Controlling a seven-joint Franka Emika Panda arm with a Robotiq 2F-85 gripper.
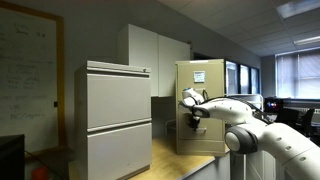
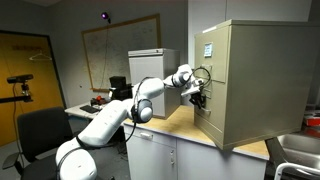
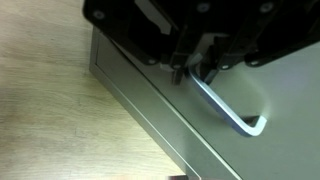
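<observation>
A beige filing cabinet stands on the wooden counter, its drawer front facing the arm. In the wrist view a pale metal drawer handle runs diagonally out from between the dark fingers. My gripper is shut on one end of this handle, close against the drawer front. From the side the gripper is low on the cabinet's front. The drawers appear closed. The arm covers part of the cabinet face, and the far side of the grip is hidden.
A light grey two-drawer cabinet stands to the left, with wooden counter between it and the beige cabinet. White wall cupboards hang behind. A black office chair and a sink flank the workspace.
</observation>
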